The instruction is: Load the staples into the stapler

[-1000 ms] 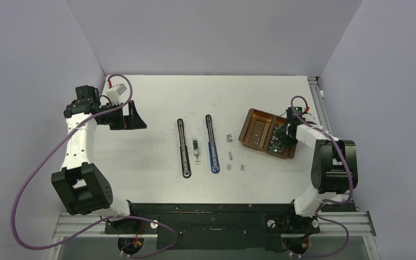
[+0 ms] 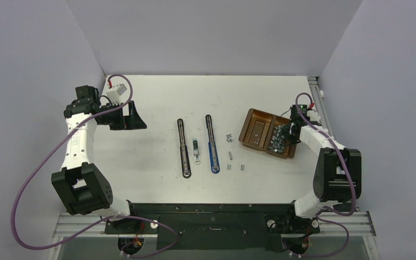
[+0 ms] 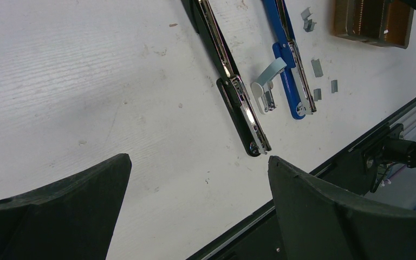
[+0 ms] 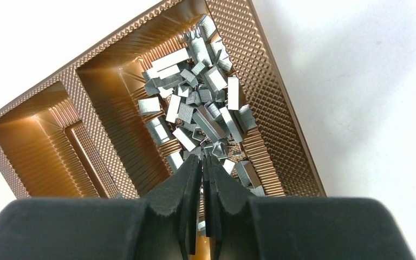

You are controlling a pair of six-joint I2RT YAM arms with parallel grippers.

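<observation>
Three staplers lie on the table: a long black one, a small white one and a long blue one. The brown two-compartment box holds many silver staple strips in its right compartment. My right gripper is over those staples, its fingertips close together; whether a strip is between them is hard to see. My left gripper hangs open at the table's left, empty, above bare surface.
Several loose staple strips lie between the blue stapler and the box. The table's left part and back are clear. Walls bound both sides.
The right arm has shifted slightly right and up in the top view, its gripper still over the box. The left arm and the staplers are unmoved.
</observation>
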